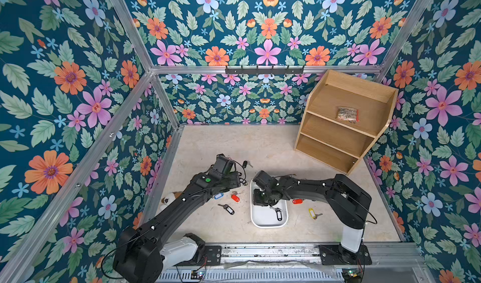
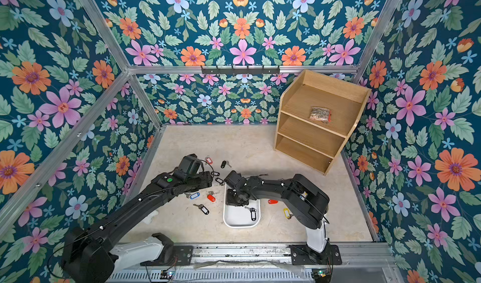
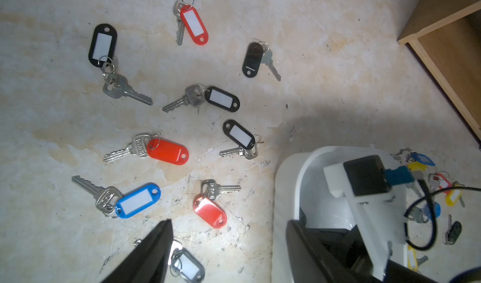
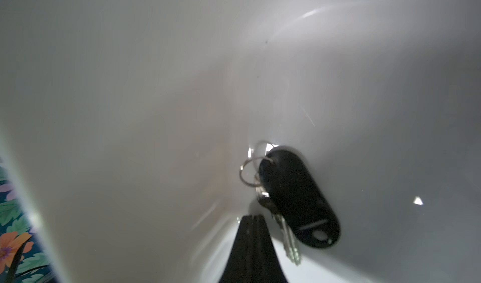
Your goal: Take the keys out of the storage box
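Observation:
The white storage box (image 1: 269,225) sits on the table under my right arm. Inside it, a black key tag (image 4: 298,195) with its ring and key (image 4: 289,240) lies on the floor by a wall, in the right wrist view. My right gripper is shut with nothing between its fingers, its tips just beside that key and tag. Another black tag with a white label (image 1: 279,213) shows in the box's near part in the top left view. Over the table left of the box, my left gripper is open and empty.
Several tagged keys lie loose left of the box, among them a red tag (image 3: 168,151), a blue tag (image 3: 137,200) and a black tag (image 3: 222,98). A yellow tag (image 1: 312,213) lies right of it. A wooden shelf (image 1: 340,132) stands at the back right.

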